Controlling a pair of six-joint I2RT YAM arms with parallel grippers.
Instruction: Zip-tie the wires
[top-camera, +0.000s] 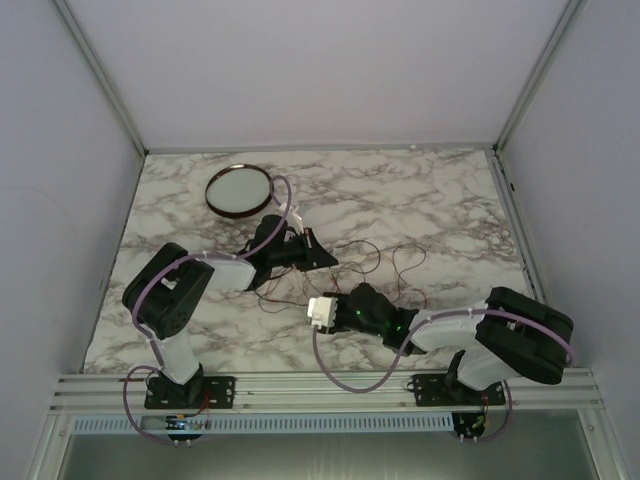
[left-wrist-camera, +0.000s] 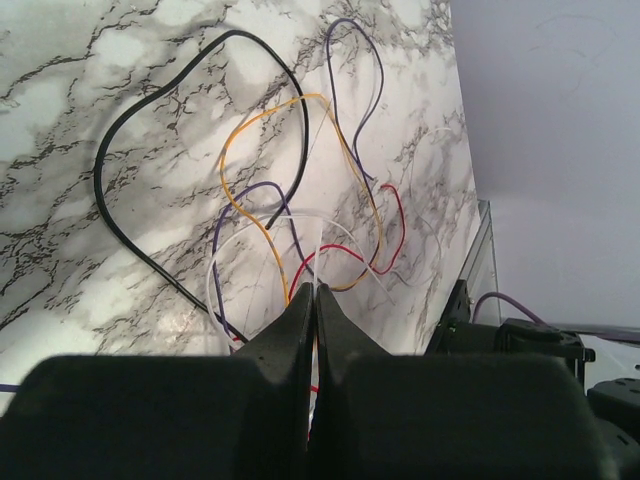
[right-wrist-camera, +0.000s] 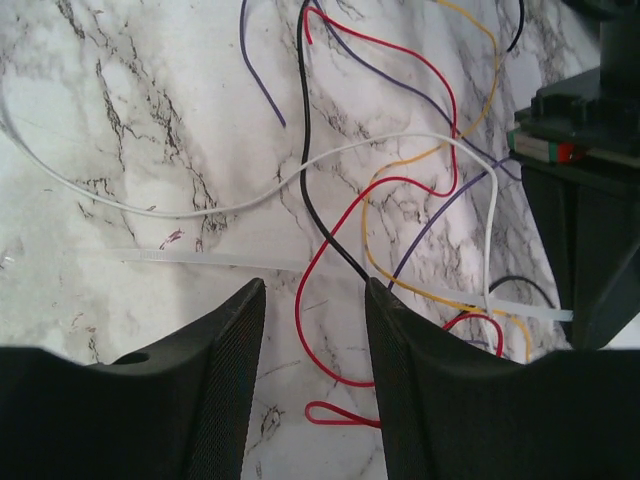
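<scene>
In the left wrist view, my left gripper is shut on one end of a thin clear-white zip tie (left-wrist-camera: 319, 245). In the right wrist view the zip tie (right-wrist-camera: 225, 259) stretches leftward from the left gripper, passing just beyond the tips of my right gripper. That right gripper is open, nothing held between its fingers. Under the strip lie loose wires: black (right-wrist-camera: 306, 130), red (right-wrist-camera: 300, 310), orange (right-wrist-camera: 368, 225), purple (right-wrist-camera: 420, 235) and white (right-wrist-camera: 230, 206). They cross one another in loops. From above, the left gripper (top-camera: 328, 262) hovers over the wires.
A round dark-rimmed disc (top-camera: 239, 190) sits at the back left of the marble table. Both arms are close together near the middle. Free room shows at the back and right. Side walls (top-camera: 560, 200) bound the table.
</scene>
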